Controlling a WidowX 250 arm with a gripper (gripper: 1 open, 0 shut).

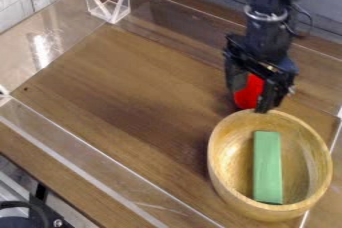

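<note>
My black gripper (pixel 257 88) is low at the right of the table, its fingers open and straddling a red strawberry-like object (pixel 247 96), which is mostly hidden behind it. Just below it stands a tan wooden bowl (pixel 225 172) with a green block (pixel 267 167) lying inside.
The wooden table (pixel 107 92) is clear across its middle and left. A clear plastic piece (pixel 107 4) stands at the upper left near the back edge, and a rail runs along the lower-left edge.
</note>
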